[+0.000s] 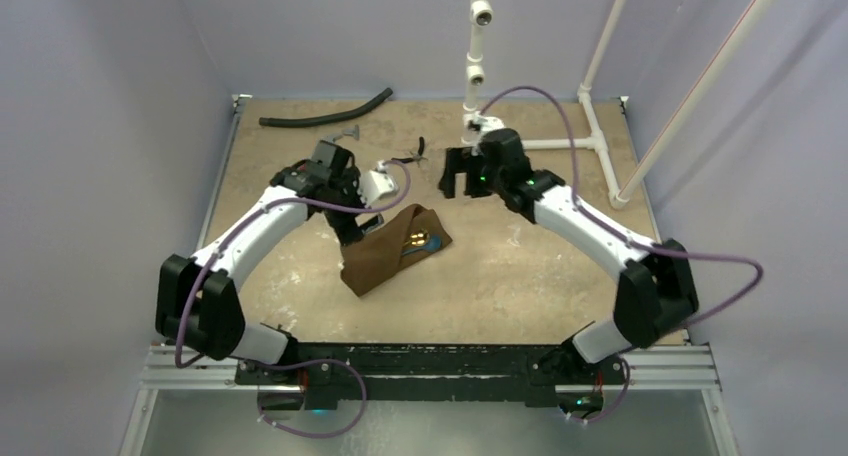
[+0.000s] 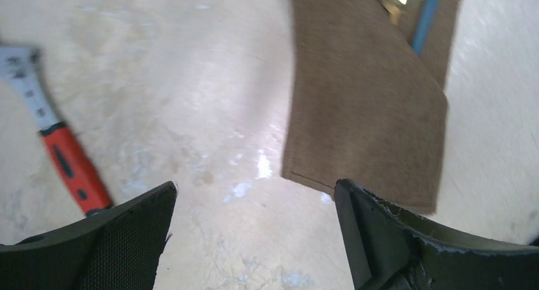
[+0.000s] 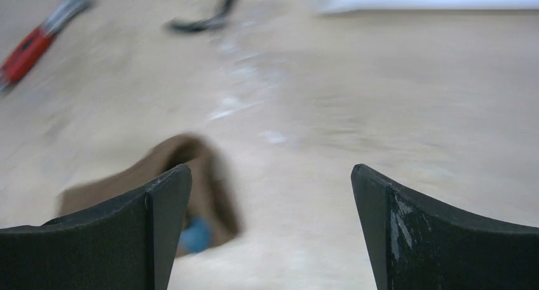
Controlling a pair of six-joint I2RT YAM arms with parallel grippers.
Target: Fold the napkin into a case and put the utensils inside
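Note:
The brown napkin [image 1: 370, 264] lies folded into a slanted pocket on the table, left of centre. From its open end stick out the gold spoon [image 1: 416, 239] and the blue spoon [image 1: 431, 245], their other ends tucked under the fold. In the left wrist view my left gripper stands open with nothing between its fingers; the napkin's near corner is just right of them. My right gripper is open and empty too, up and to the right of the napkin. The right wrist view is blurred.
A red-handled wrench [image 2: 67, 150] lies beside the left gripper, mostly hidden from above. Black pliers [image 1: 410, 154] and a dark hose [image 1: 325, 119] rest farther back. White pipes [image 1: 545, 144] stand at the back right. The table's right half is clear.

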